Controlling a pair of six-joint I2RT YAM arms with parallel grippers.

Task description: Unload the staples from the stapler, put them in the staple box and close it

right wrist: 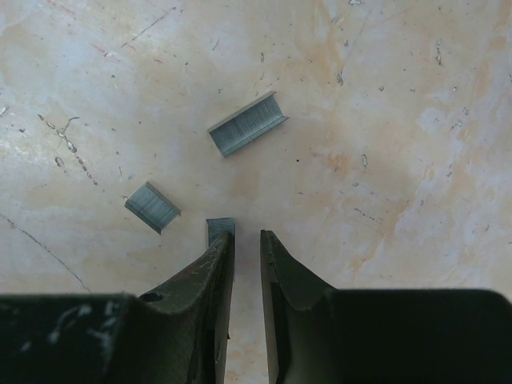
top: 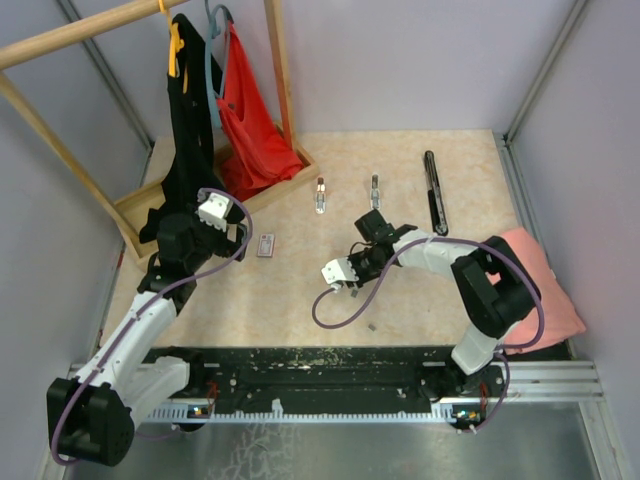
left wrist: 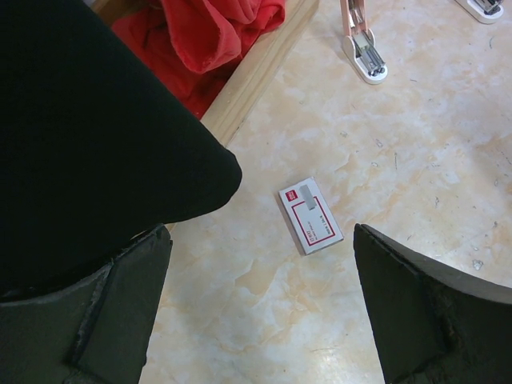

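Note:
Two open staplers stand at the back, a pink one (top: 320,195) and a white one (top: 375,193). In the right wrist view, staple strips (right wrist: 246,124) (right wrist: 152,208) lie loose on the table, and another strip (right wrist: 220,228) is partly behind my right gripper, whose fingertips are a narrow gap apart at table level; whether anything is between them is unclear. My left gripper is open above the table, left of a small staple box (top: 265,245), with nothing between its fingers.
A wooden rack with red cloth (top: 250,140) and black cloth (top: 180,130) fills the back left. A long black tool (top: 436,192) lies at the back right, a pink cushion (top: 545,290) at the right edge. The front middle is mostly clear.

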